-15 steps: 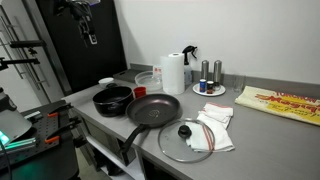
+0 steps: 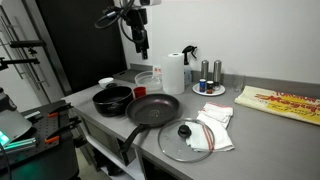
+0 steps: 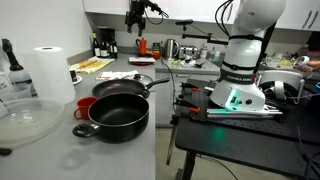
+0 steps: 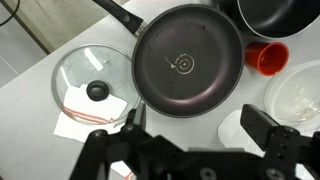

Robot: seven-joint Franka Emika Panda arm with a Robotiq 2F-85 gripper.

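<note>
High above the counter, my gripper [image 2: 142,50] hangs open and empty; in the wrist view its dark fingers [image 4: 137,117] are spread wide. Beneath it, a dark frying pan [image 4: 188,62] lies on the counter, its handle toward the upper left. A black pot [image 2: 112,101] stands beside the pan. One red cup [image 4: 266,58] shows by the pot in the wrist view; exterior view 2 shows red by the pot too [image 3: 84,105]. The glass lid [image 4: 75,80] with a black knob rests partly over a striped white towel [image 4: 95,122].
A paper towel roll [image 2: 174,72] stands upright near the wall, with a clear bowl [image 3: 27,121] close by. Shakers [image 2: 217,71] and small jars share a white plate. A yellow patterned cloth [image 2: 280,103] lies flat at the far right. Bare counter only partly surrounds the lid.
In exterior view 1 the gripper has swung to the right, from beside the dark cabinet to above the counter. Objects on the counter stay where they were.
</note>
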